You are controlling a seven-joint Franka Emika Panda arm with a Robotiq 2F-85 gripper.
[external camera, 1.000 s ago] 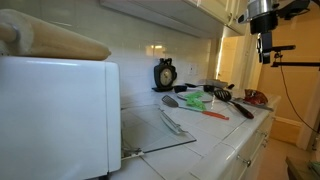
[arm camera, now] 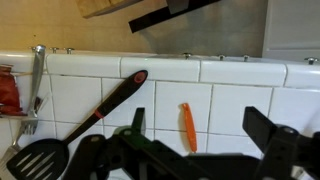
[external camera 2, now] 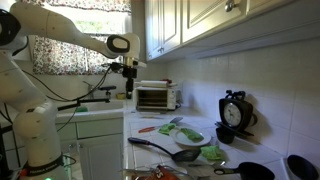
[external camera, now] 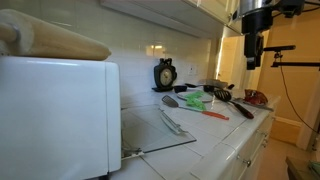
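Observation:
High over the tiled counter (arm camera: 230, 103), my gripper (external camera: 252, 60) hangs open near the counter's front edge. In exterior view 2 the same gripper (external camera 2: 128, 90) stands well above the tiles, touching nothing. Looking down in the wrist view, the fingers stand wide apart with nothing held. An orange strip-like piece (arm camera: 188, 127), perhaps a handle or small tool, lies on the tiles in line with the gap. Left of it lies a black slotted utensil (arm camera: 40, 160) with a red ring on its handle (arm camera: 122, 92), partly covered by a finger.
Metal utensils (arm camera: 38, 75) and a red item (arm camera: 8, 92) crowd the wrist view's left. Exterior view 2 shows a plate (external camera 2: 205, 132), a green item (external camera 2: 212, 153), a black ladle (external camera 2: 186, 155), a dark pan (external camera 2: 252, 171), a black scale-like object (external camera 2: 236, 112) and a toaster oven (external camera 2: 154, 97).
In exterior view 1 my gripper has moved left and a little lower. The things on the counter look unmoved.

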